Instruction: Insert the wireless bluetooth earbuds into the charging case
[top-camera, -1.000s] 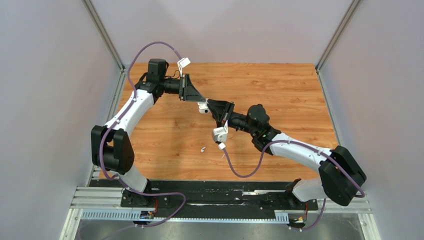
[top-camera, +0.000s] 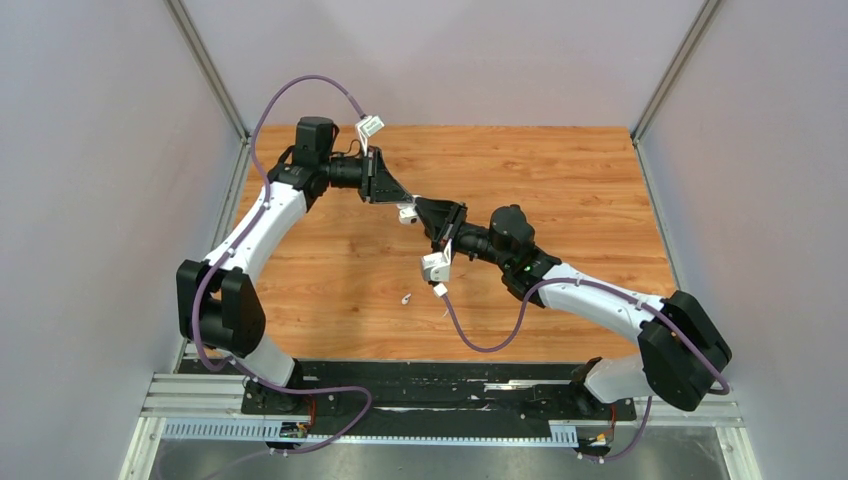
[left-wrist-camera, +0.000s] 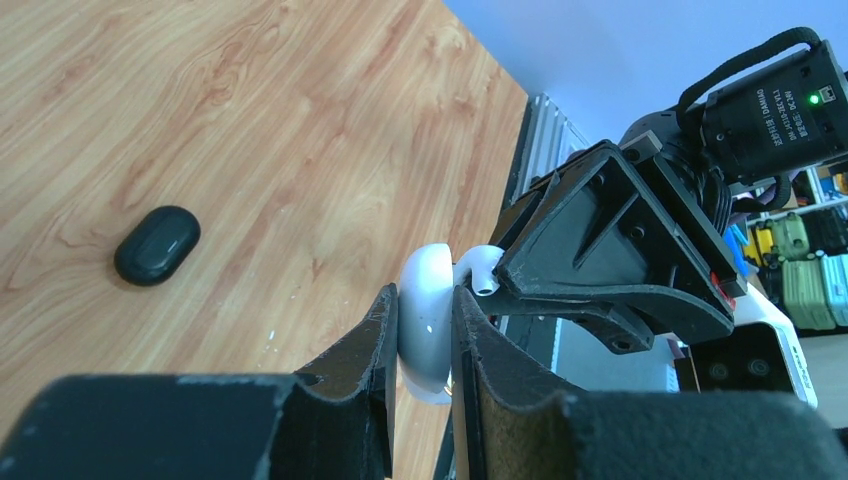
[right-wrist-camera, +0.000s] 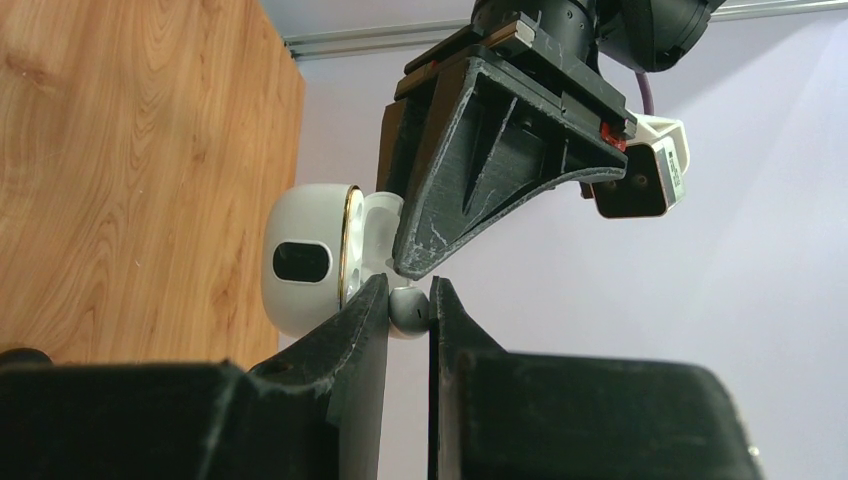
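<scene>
High over the table, the white charging case (left-wrist-camera: 427, 312) is between the fingers of my left gripper (top-camera: 408, 199), which is shut on it. Its lid stands open in the right wrist view, where the case body (right-wrist-camera: 302, 258) shows a dark oval window and a gold rim. A white earbud (right-wrist-camera: 408, 312) is pinched in my right gripper, shut on it. The earbud's rounded head (left-wrist-camera: 483, 268) is right against the case's open side; I cannot tell whether it sits in a slot. Another small white earbud (top-camera: 406, 298) lies on the table.
A black oval pod (left-wrist-camera: 157, 245) rests on the wooden table (top-camera: 560, 180) below the grippers. The two grippers meet tip to tip with almost no gap. Most of the table around them is bare.
The left arm's elbow has shifted slightly outward and its gripper has tilted a little. Both grippers stay in nearly the same place, case and earbud still held.
</scene>
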